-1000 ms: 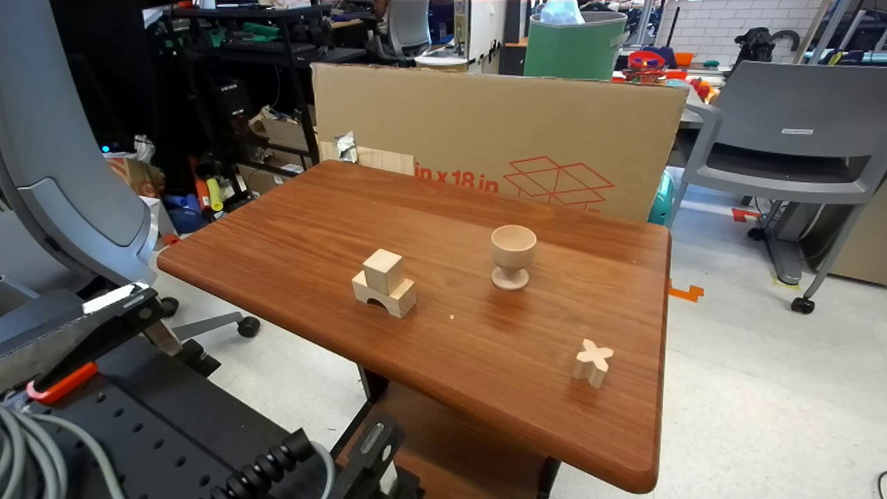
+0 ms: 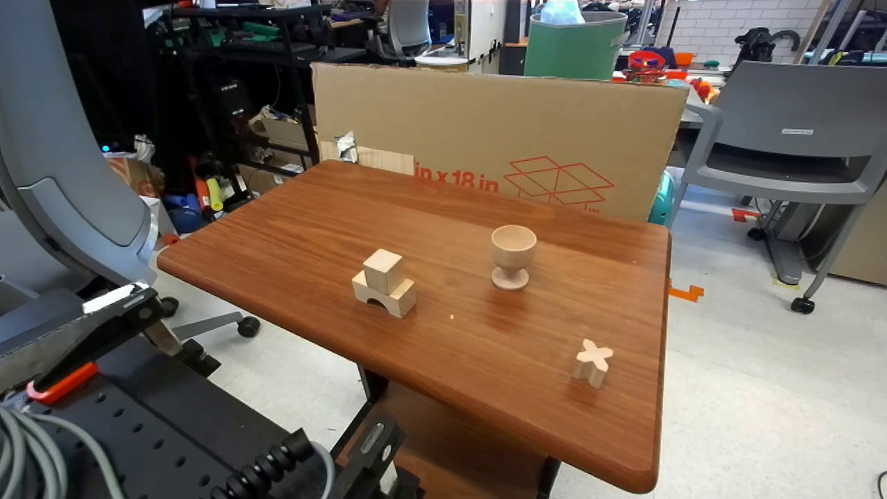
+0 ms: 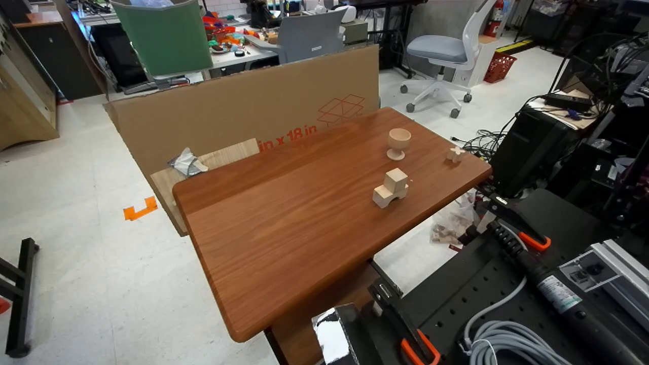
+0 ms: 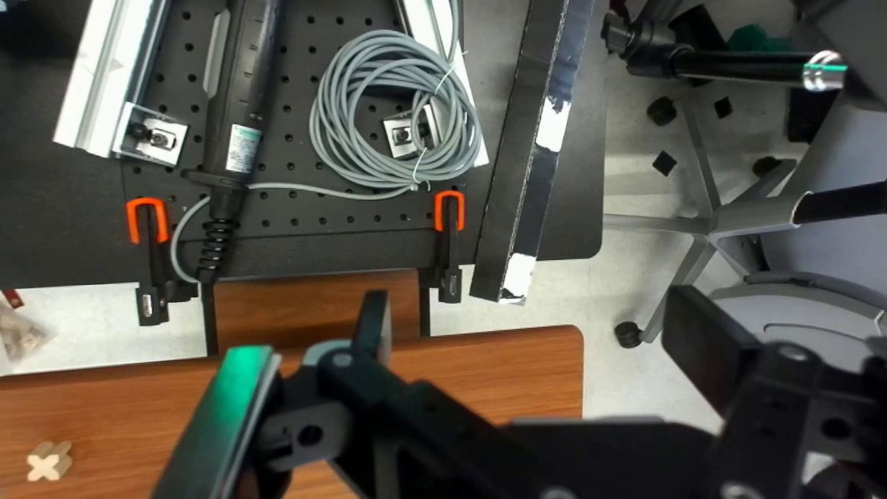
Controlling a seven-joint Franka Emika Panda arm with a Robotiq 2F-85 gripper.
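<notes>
On the brown table (image 2: 291, 224) a wooden cube (image 2: 384, 270) rests on top of an arch block (image 2: 402, 299). A wooden goblet-shaped cup (image 2: 512, 248) stands upright to their right in exterior view 1. Near the table's right end is an x-shaped wooden block (image 2: 592, 361). Exterior view 2 also has the cube (image 3: 396, 180), the arch block (image 3: 383, 197), the cup (image 3: 398, 142) and the x-shaped block (image 3: 455, 154). In the wrist view, my gripper is open, its fingers wide apart and empty. The x-shaped block (image 4: 50, 461) appears there at lower left, well away from it.
A cardboard sheet (image 2: 466, 116) stands along the table's far edge. Beside the near edge is a black perforated bench (image 4: 283, 150) with coiled grey cable (image 4: 337, 108) and orange-handled clamps (image 4: 449, 216). In exterior view 2, the table's left half is bare.
</notes>
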